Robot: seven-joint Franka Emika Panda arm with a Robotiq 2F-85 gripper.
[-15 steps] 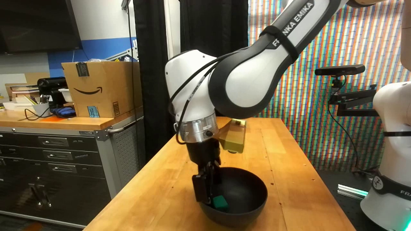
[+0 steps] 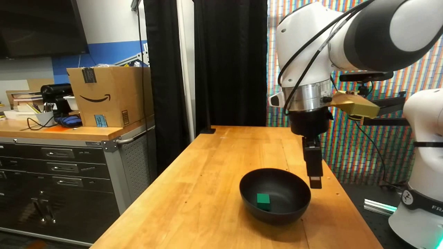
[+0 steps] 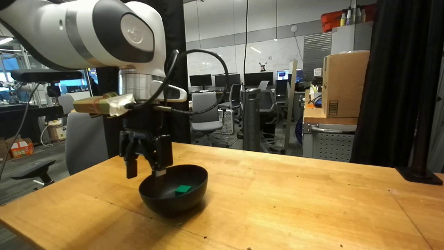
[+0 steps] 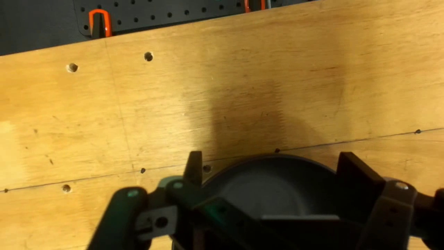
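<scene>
A black bowl (image 2: 286,187) stands upright on the wooden table, with a small green block (image 2: 263,201) lying inside it. The same bowl (image 3: 195,189) and block (image 3: 183,189) show in exterior view 2. My gripper (image 3: 145,171) is open above the bowl's rim, on the side toward the robot base, and nothing is between its fingers. From the wrist, the bowl (image 4: 262,189) lies below the spread fingers (image 4: 193,168); the block cannot be seen there. Whether a fingertip touches the rim is unclear.
The wooden table (image 2: 199,186) is clear around the bowl. At its edge, the wrist view shows a dark perforated plate (image 4: 179,12) with an orange clip (image 4: 107,23). The robot base (image 2: 423,199) is at the right of exterior view 1.
The arm has risen and swung right in exterior view 1, away from the block. The bowl, block inside, now sits farther right and farther back on the table.
</scene>
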